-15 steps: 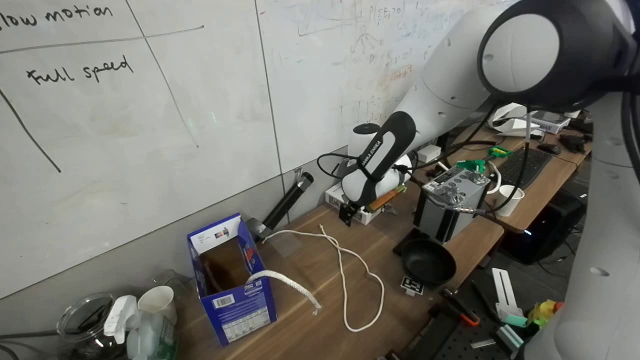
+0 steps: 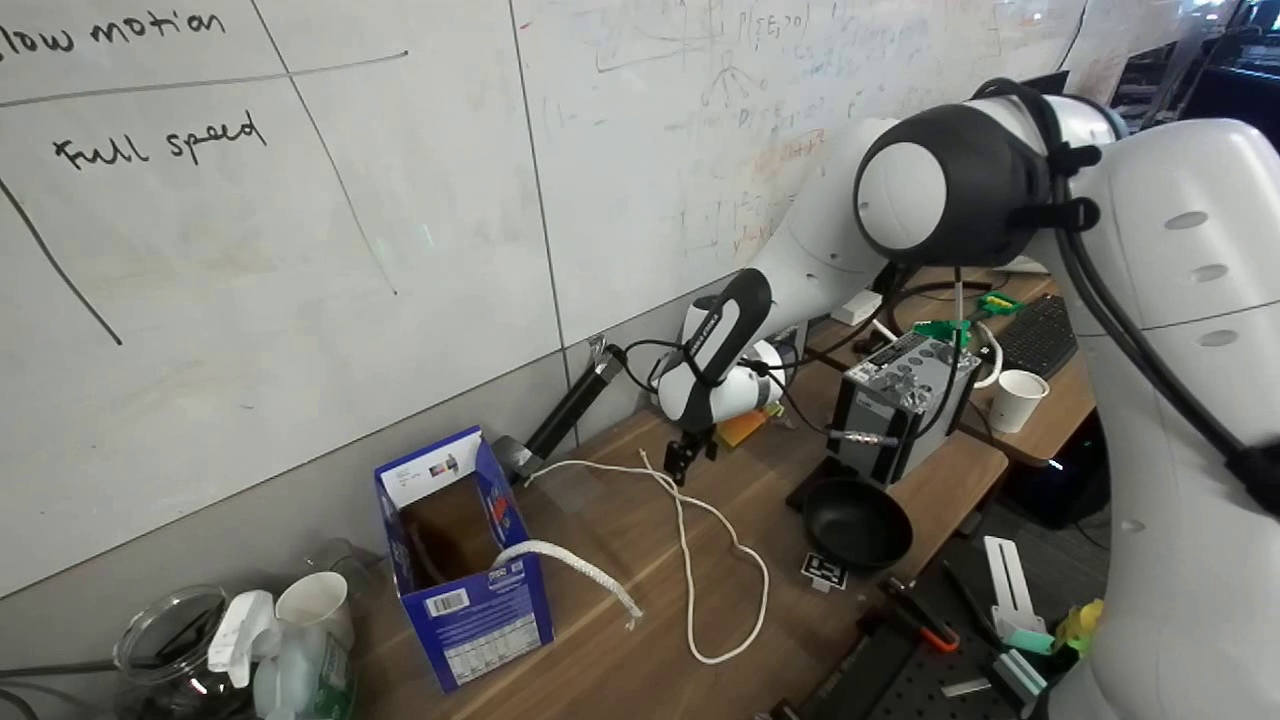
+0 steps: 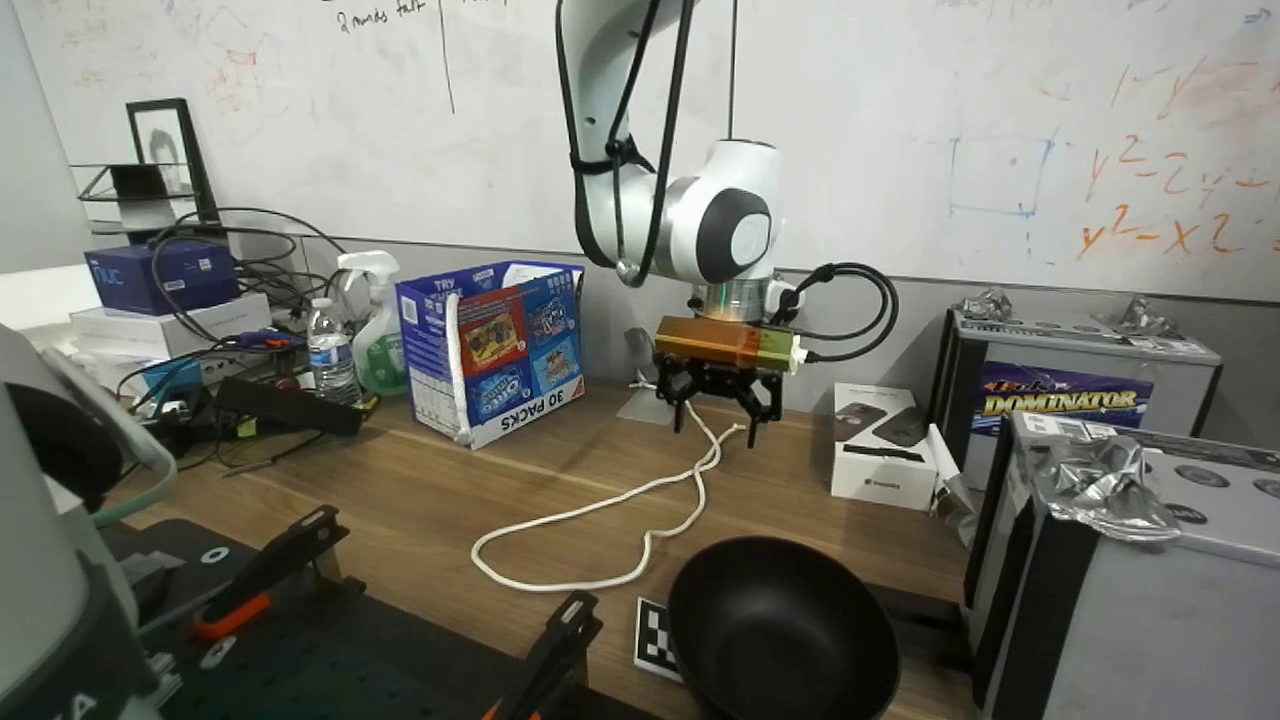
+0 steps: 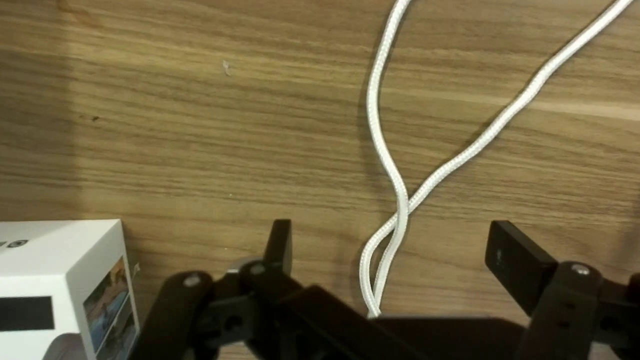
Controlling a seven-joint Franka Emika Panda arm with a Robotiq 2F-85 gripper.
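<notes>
A thin white rope (image 3: 588,584) lies in a loose loop on the wooden table and crosses over itself near one end. In the wrist view the crossing of the rope (image 4: 403,207) shows between and just ahead of my gripper, whose fingers are spread wide. Nothing is between them. From the side, the gripper (image 3: 717,434) hangs above the table over the rope's far part, pointing down. Its bracket hides the rope's lower stretch in the wrist view.
A blue snack box (image 2: 480,600) with a thick white rope piece over its edge stands left. A black bowl (image 3: 780,624) sits in front, a white phone box (image 3: 882,444) to the right. Grey metal cases (image 3: 1128,564) stand beyond. Bare table lies around the rope.
My gripper has moved left in the first exterior view, away from the white box by the wall and towards the rope crossing. The rope lies as before.
</notes>
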